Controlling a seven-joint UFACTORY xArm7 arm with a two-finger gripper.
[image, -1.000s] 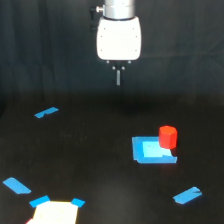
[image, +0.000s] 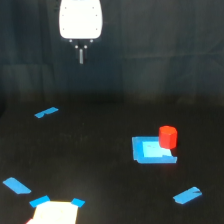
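Observation:
A red block (image: 168, 137) stands on a pale square with a blue border (image: 139, 155), right of the middle of the dark table. It sits toward the back right of that square. My gripper (image: 81, 57) hangs high at the upper left, white above with a thin dark tip pointing down. It is well away from the block, and nothing shows hanging from it. The fingers are too small to tell apart.
Blue tape strips lie at the back left (image: 46, 112), front left (image: 16, 186) and front right (image: 187, 195). A bright pale object (image: 56, 213) edged with blue tape is at the bottom edge. Mid-table is clear.
My gripper has moved left and slightly up in the view. The red block and the square under it have stayed where they were.

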